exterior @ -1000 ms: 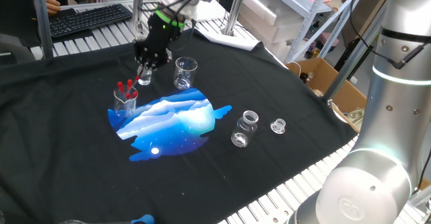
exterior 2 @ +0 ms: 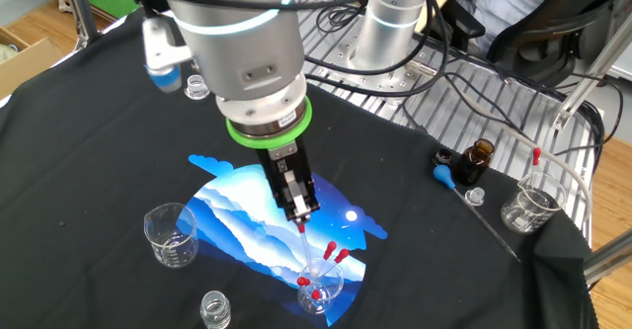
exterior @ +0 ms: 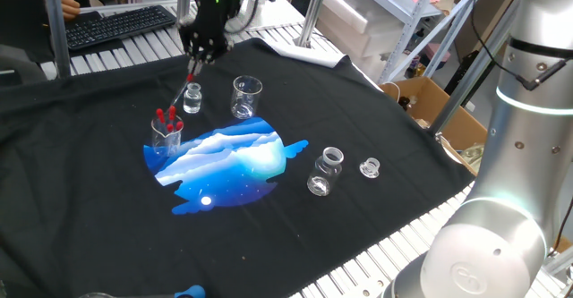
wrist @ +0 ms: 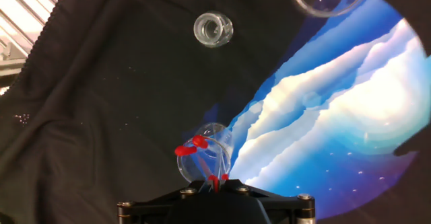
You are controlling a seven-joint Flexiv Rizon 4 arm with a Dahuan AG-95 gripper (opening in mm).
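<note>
My gripper is shut on a red-bulbed glass dropper, gripping it at the bulb. The dropper hangs tilted, its thin tube running down toward a small beaker; whether the tip is still inside the rim is hard to tell. Several other droppers with red bulbs lean in that beaker. In the wrist view the beaker lies just ahead of the fingers, with two red bulbs at its far rim and red also showing close to the fingertips, which are partly hidden.
A small clear bottle and a larger empty beaker stand near the dropper beaker. Farther off are a glass jar and its stopper. A brown bottle, blue-bulbed pipette and another beaker occupy the opposite side.
My gripper has risen in steps, and the held dropper's red bulb has come up with it, baring more of its tube. The beaker and other glassware have stayed in place.
</note>
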